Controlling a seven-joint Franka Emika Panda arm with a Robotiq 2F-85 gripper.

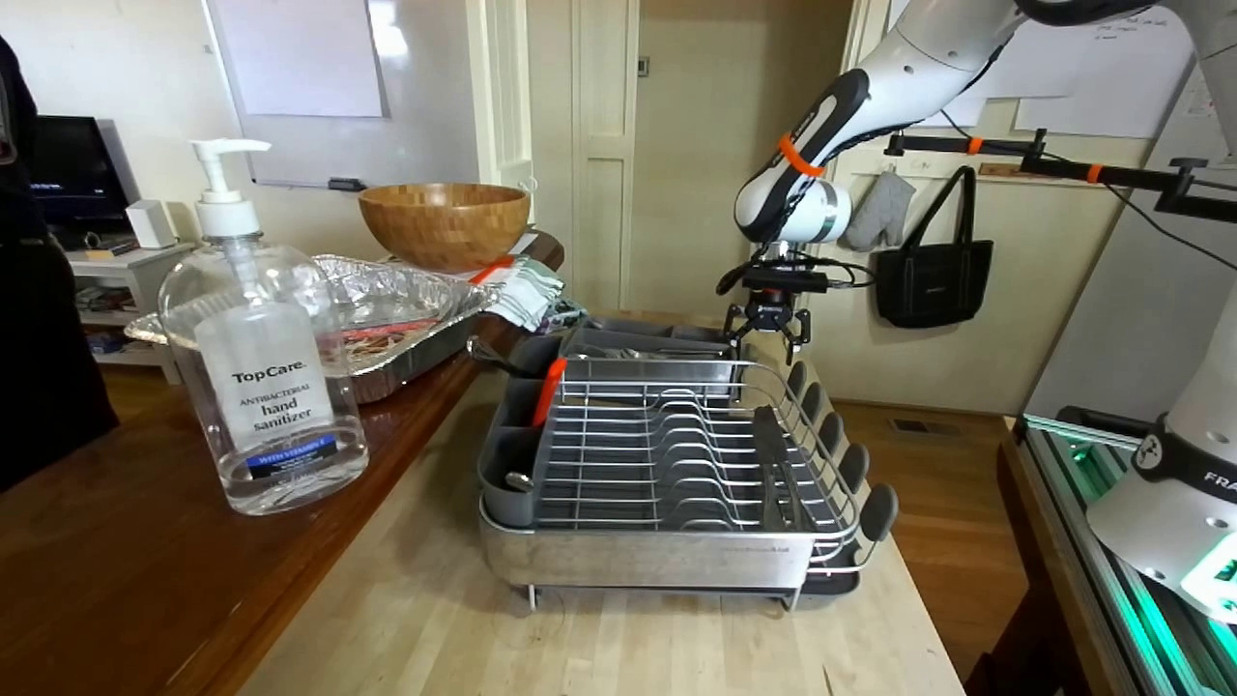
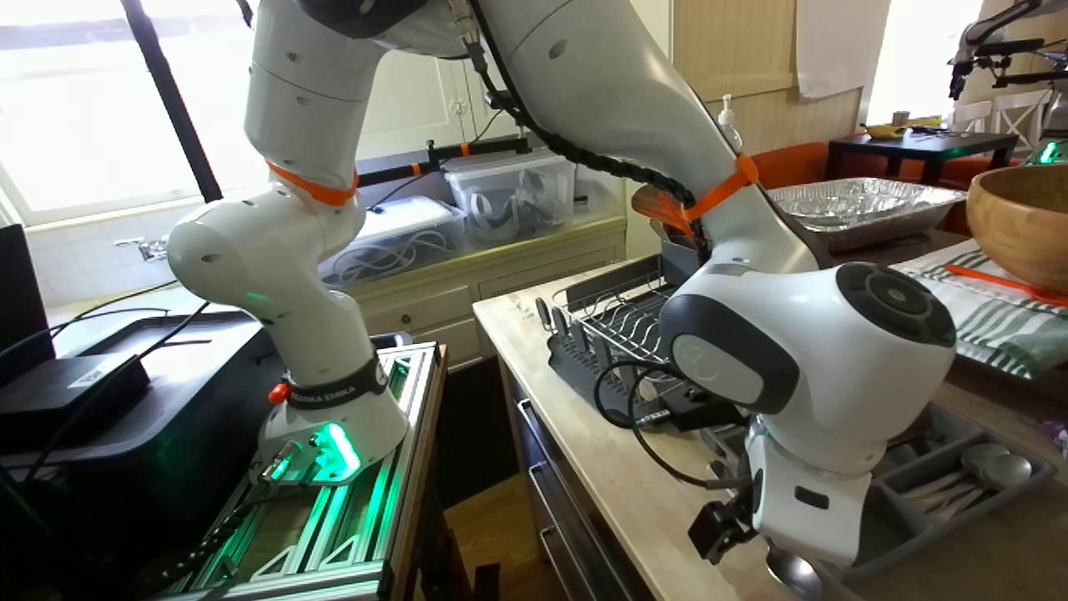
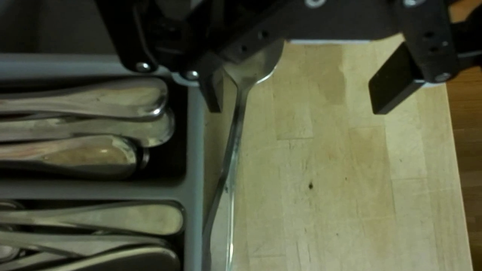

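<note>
My gripper is open above the wooden counter, nothing held between its fingers. A metal spoon lies on the counter beside the grey cutlery tray; its bowl is partly covered by the gripper and sits nearer the left finger in the wrist view. Along its handle runs a second thin metal edge, and I cannot tell whether that is another utensil. Exterior view 2 shows the spoon's bowl just below the hand. In exterior view 1 the gripper hangs beyond the dish rack.
Several utensil handles fill the tray's compartments. Bare counter extends right of the spoon, up to its edge. A hand sanitizer bottle, a foil pan and a wooden bowl stand on the raised ledge.
</note>
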